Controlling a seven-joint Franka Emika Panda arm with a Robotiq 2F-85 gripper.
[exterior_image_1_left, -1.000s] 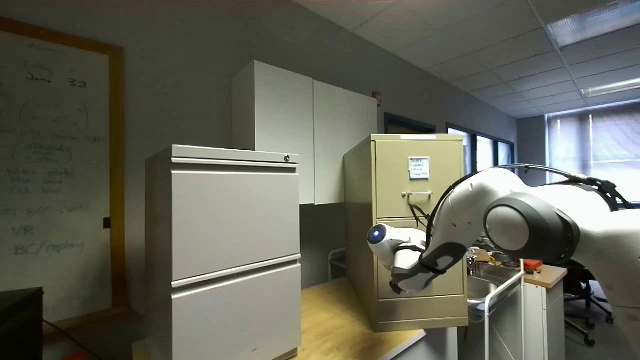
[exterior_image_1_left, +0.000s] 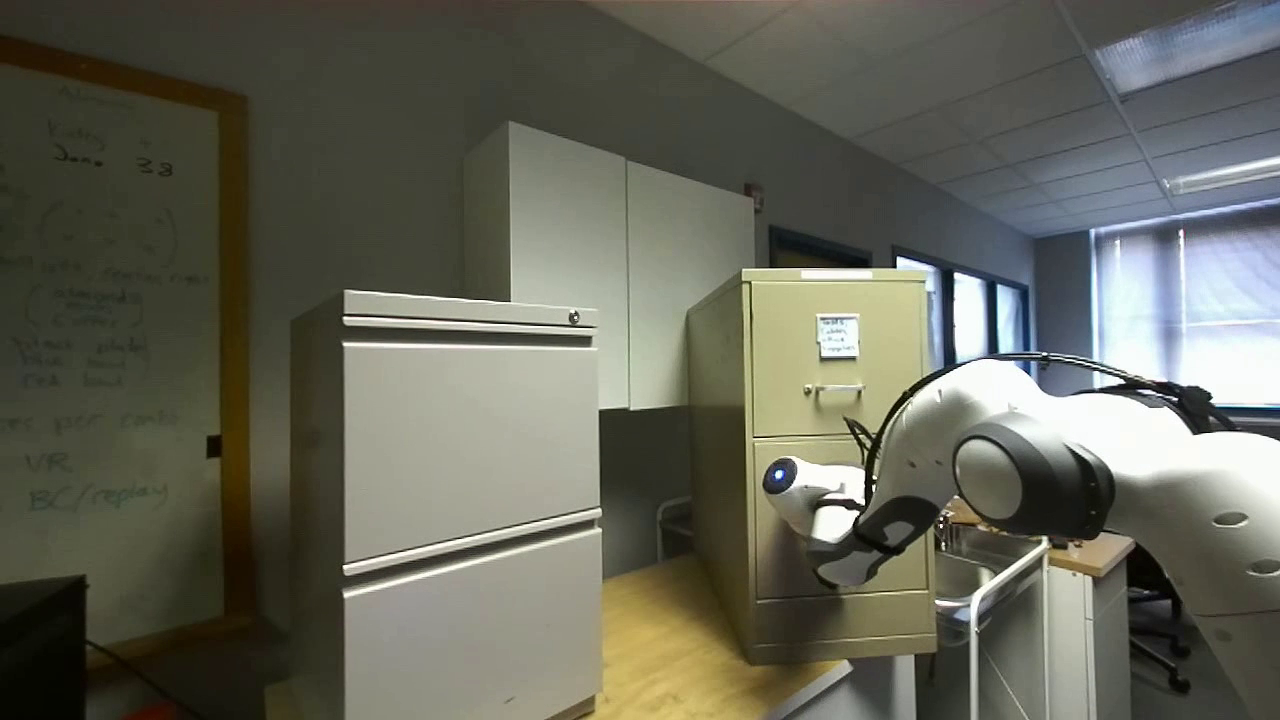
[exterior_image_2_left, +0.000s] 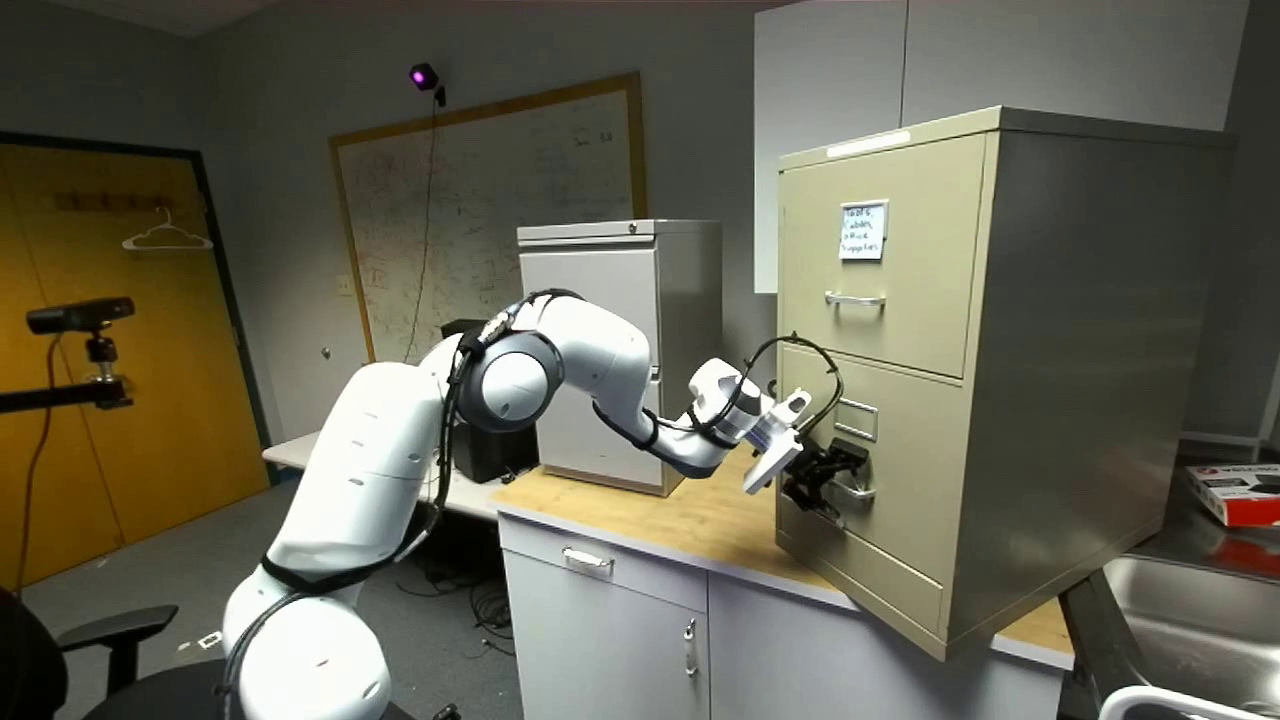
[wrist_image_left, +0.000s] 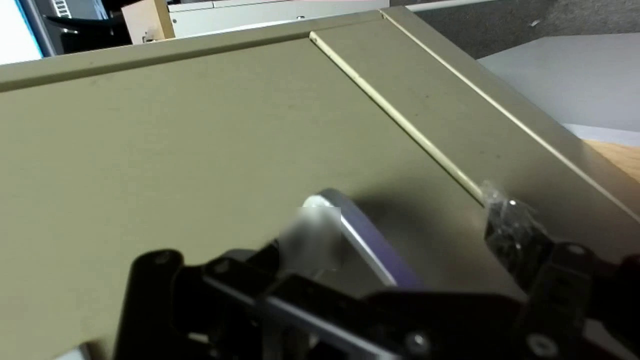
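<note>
The beige filing cabinet (exterior_image_2_left: 888, 420) has a closed lower drawer with a metal pull handle (exterior_image_2_left: 855, 490). In the wrist view that handle (wrist_image_left: 375, 240) slants across the drawer face, its lower end hidden behind the dark finger linkage. My gripper is open close to the drawer, one finger on each side of the handle. The left fingertip (wrist_image_left: 312, 237) overlaps the handle's near end in the picture; whether they touch, I cannot tell. The right fingertip (wrist_image_left: 513, 225), wrapped in clear film, is well apart from it. In exterior view 1 the arm hides the gripper.
Above is the upper drawer's handle (exterior_image_2_left: 854, 299), with a label over it. A grey cabinet (exterior_image_2_left: 588, 360) stands to the left on the wooden counter (exterior_image_2_left: 624, 514). To the cabinet's right lies a sink (exterior_image_2_left: 1200, 612). Open floor is in front of the counter.
In exterior view 1 my hand has shifted a little to the right and slightly down, and the forearm and elbow have moved left. The cabinet's drawers look unchanged.
</note>
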